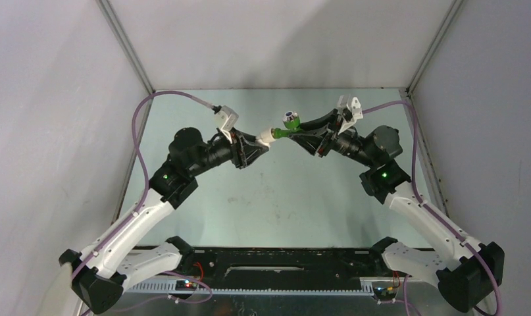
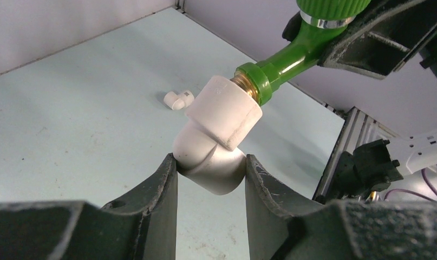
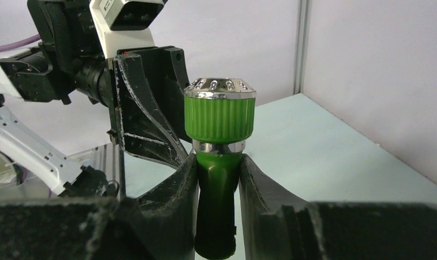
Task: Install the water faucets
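Observation:
My left gripper is shut on a white pipe elbow [image 2: 224, 114], gripping its lower, rounded part. The green faucet [image 2: 292, 62] meets the elbow's upper socket, and a ring of brass thread shows between the two. My right gripper is shut on the green faucet [image 3: 217, 189] just below its ribbed knob, which has a chrome cap facing up. From above, the faucet knob [image 1: 291, 120] sits by the right fingertips, and the white elbow [image 1: 268, 136] by the left ones. How deep the thread sits is hidden inside the socket.
Another small white elbow [image 2: 178, 99] lies on the pale table [image 2: 86, 108], behind the held parts in the left wrist view. Walls enclose the table at the back and sides. The table's front and middle are clear.

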